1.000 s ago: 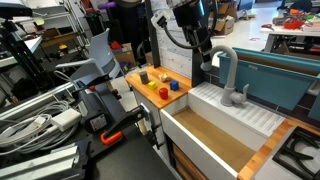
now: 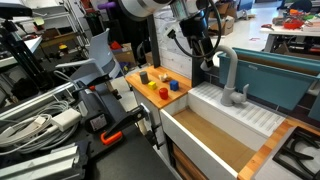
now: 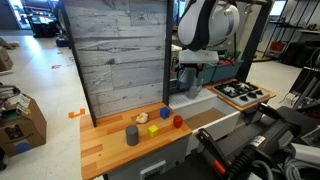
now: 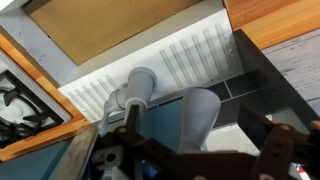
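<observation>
My gripper (image 2: 204, 60) hangs from the white arm above the far left corner of the sink, beside the grey faucet (image 2: 230, 72). In the wrist view its dark fingers (image 4: 262, 140) stand wide apart, open. The faucet's spout (image 4: 200, 112) shows in the gap between them from above; how far below it lies I cannot tell. Nothing appears to be held. The white-rimmed sink (image 2: 178, 130) has an empty, wood-coloured bottom. On the wooden counter left of it are a red cup (image 2: 163, 93), a blue block (image 2: 173, 85) and a yellow block (image 2: 154, 86).
A black stove top (image 2: 297, 152) lies to the right of the sink. Behind the faucet runs a blue-green panel (image 2: 270, 82). A dark cup (image 3: 132, 135) and other small items share the counter (image 3: 100, 150). The sink's inside is clear.
The white arm's links have shifted slightly down in exterior view 1. The faucet, the sink and the items on the counter have stayed in place.
</observation>
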